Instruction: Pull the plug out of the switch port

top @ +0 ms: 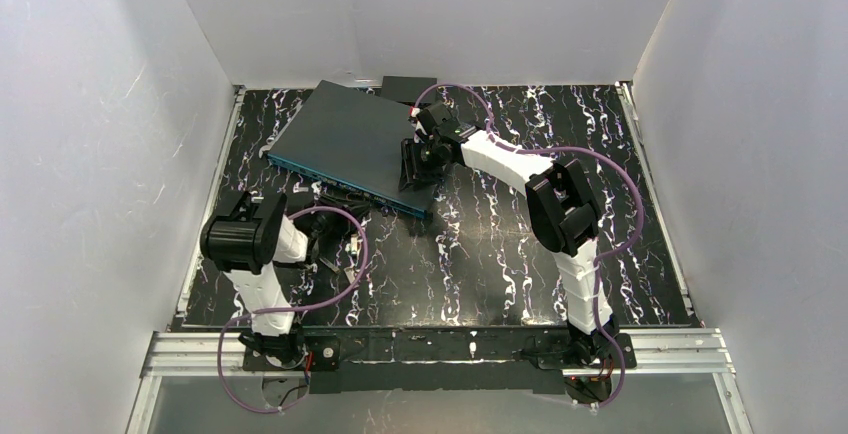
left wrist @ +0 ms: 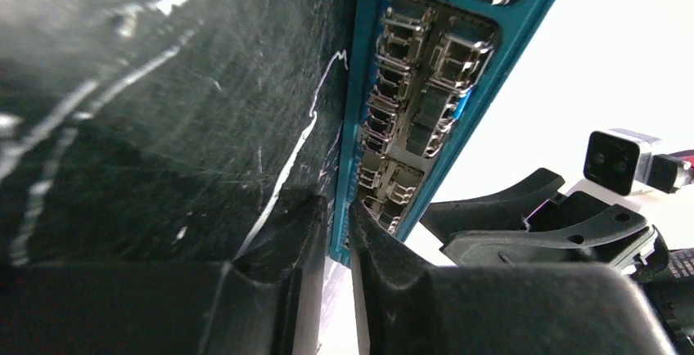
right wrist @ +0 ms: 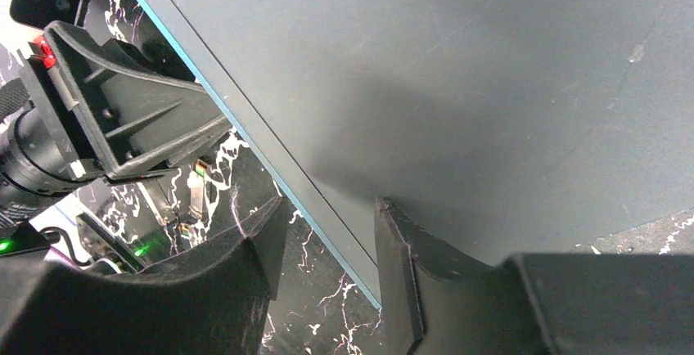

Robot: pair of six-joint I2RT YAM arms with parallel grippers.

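The switch is a dark flat box (top: 355, 134) with a teal port front (top: 335, 189), lying at an angle. Empty-looking metal ports (left wrist: 409, 85) show in the left wrist view, with no plug I can make out. Low at the end of that port row, my left gripper is slightly open, a narrow gap between its fingertips and nothing visible held. My right gripper is shut on the switch at its right front corner, one finger on each side of the front edge. Whether a plug sits behind the left fingers is hidden.
A small dark box (top: 408, 89) stands behind the switch. Small loose pieces (top: 350, 274) lie on the marbled table beside the left arm, near its looping purple cable (top: 362, 254). The table's front right is clear.
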